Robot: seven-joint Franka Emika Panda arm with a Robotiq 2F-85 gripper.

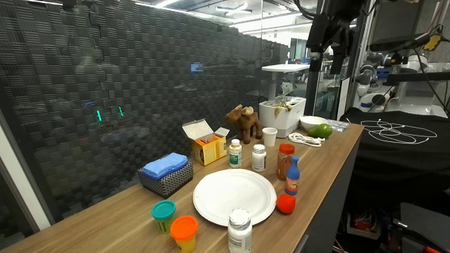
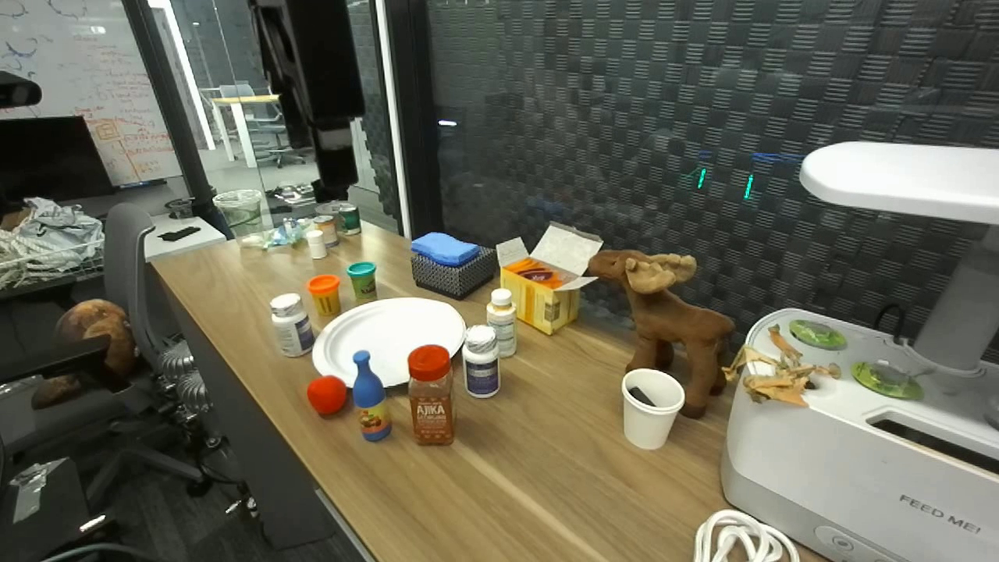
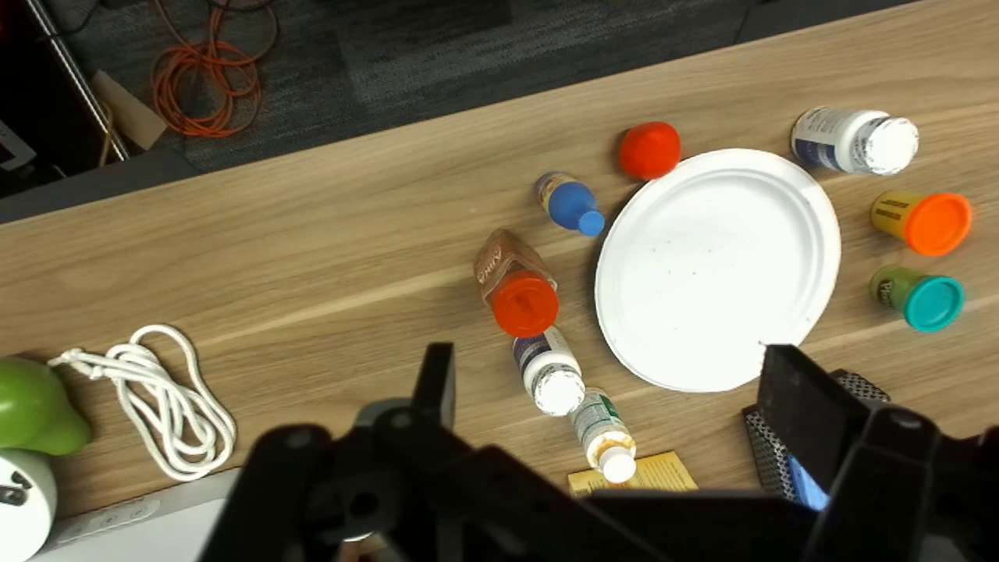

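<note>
High above the counter, my gripper [image 1: 325,66] stands open, its two fingers wide apart and nothing between them. In the wrist view, an empty white plate [image 3: 719,272] lies flat to the right of centre. A red ball-like object [image 3: 650,150] sits beside the plate's rim, close to a small blue bottle [image 3: 571,201]. The red-lidded spice jar [image 2: 431,398] stands upright near that bottle. Two white pill bottles, one purple-labelled [image 2: 481,362] and one green-labelled [image 2: 502,323], are between the jar and the yellow box [image 2: 543,295]. My gripper touches none of these.
Beyond the plate stand another white bottle [image 1: 240,232], an orange-lidded tub [image 1: 184,232] and a teal-lidded tub [image 1: 163,215]. A blue cloth [image 1: 165,164] tops a patterned box. The toy moose [image 2: 670,314], paper cup [image 2: 652,409] and white planter [image 2: 843,449] line the wall side.
</note>
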